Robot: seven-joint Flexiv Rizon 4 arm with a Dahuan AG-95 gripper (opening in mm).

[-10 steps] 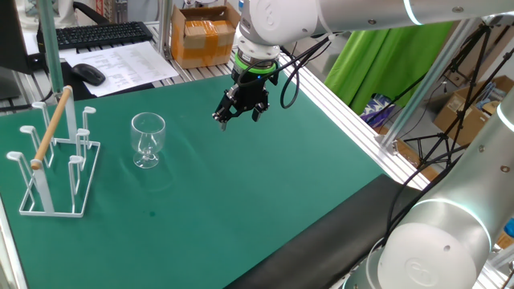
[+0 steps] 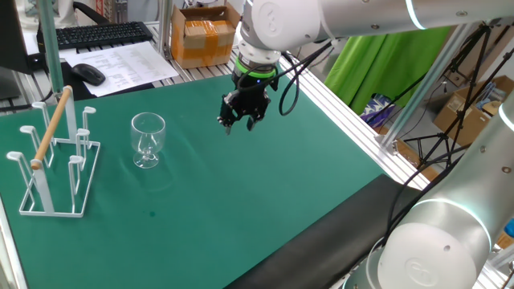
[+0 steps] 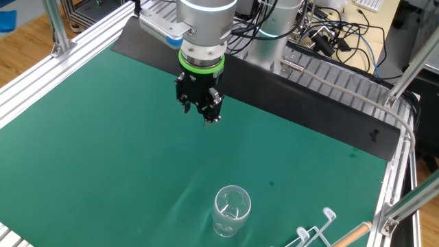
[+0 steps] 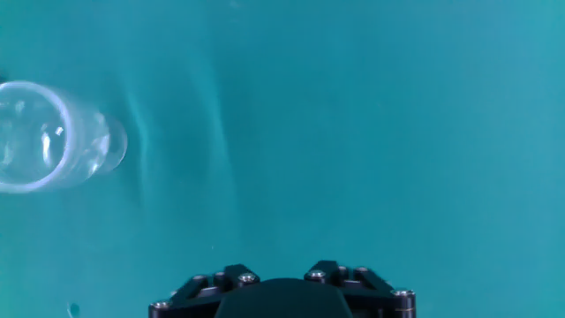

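Observation:
A clear glass [image 2: 148, 138] stands upright on the green table, left of my gripper [image 2: 239, 127]. In exterior view 2 the same glass [image 3: 231, 210] is nearer the camera than the gripper [image 3: 197, 118], which hangs above the cloth, well apart from it. The wrist view has the glass [image 4: 46, 137] at its left edge, partly cut off. There the gripper shows at the bottom, its fingers apart and only bare green between and ahead of them. A white rack with a wooden bar [image 2: 52, 128] stands farther left of the glass.
Behind the table are a cardboard box [image 2: 204, 36], a keyboard [image 2: 104, 34] and a mouse [image 2: 88, 74] beside papers. A black strip [image 3: 302, 110] runs along the robot's side. Most of the green cloth [image 2: 241, 193] is clear.
My gripper's fingertips sit slightly lower and closer together than about a second ago, still with a gap between them. The glass and the rack have not moved.

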